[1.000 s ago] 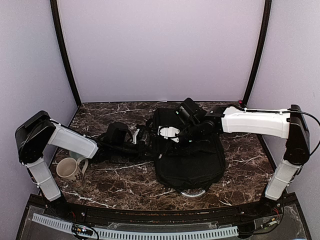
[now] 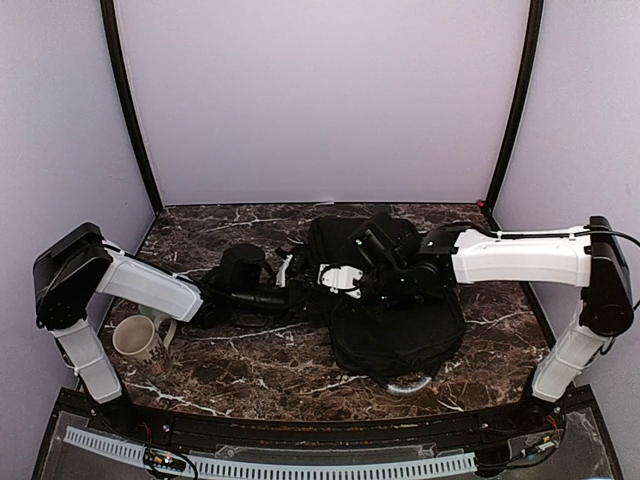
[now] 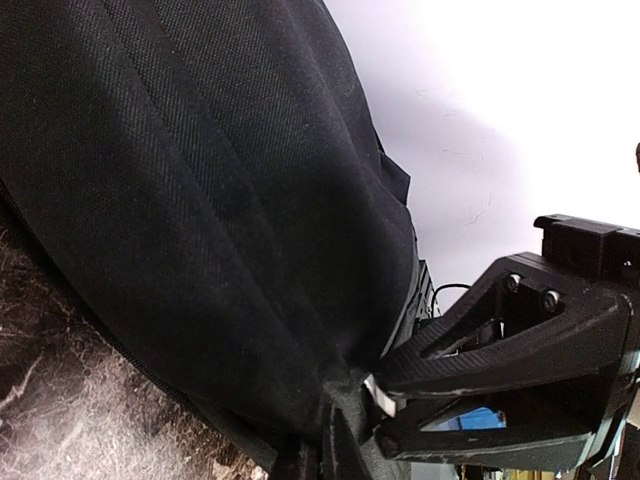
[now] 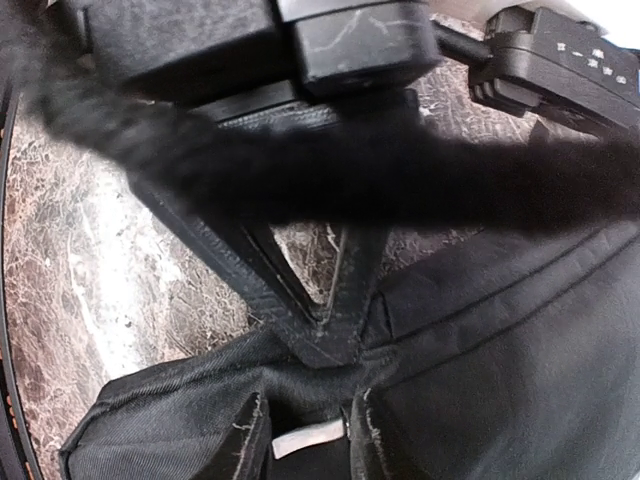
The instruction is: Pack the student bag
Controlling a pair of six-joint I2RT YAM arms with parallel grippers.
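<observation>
The black student bag (image 2: 395, 340) lies on the marble table, and its dark fabric fills much of both wrist views. My left gripper (image 2: 305, 300) is at the bag's left side; in the left wrist view its fingertips are deep in dark cloth, shut, with any cloth between them hard to make out. My right gripper is over the bag's left part, its fingers part open around a small silvery strip (image 4: 305, 438) on the fabric. The two grippers are close together, and the top view hides their tips.
A white mug (image 2: 138, 340) stands at the front left of the marble table (image 2: 230, 370), with another object partly hidden behind it. The table's front middle-left and back left are clear. Walls border the sides and back.
The bag has shifted to the right and slightly toward the front. Both arms have moved a little right and toward the front since one second ago.
</observation>
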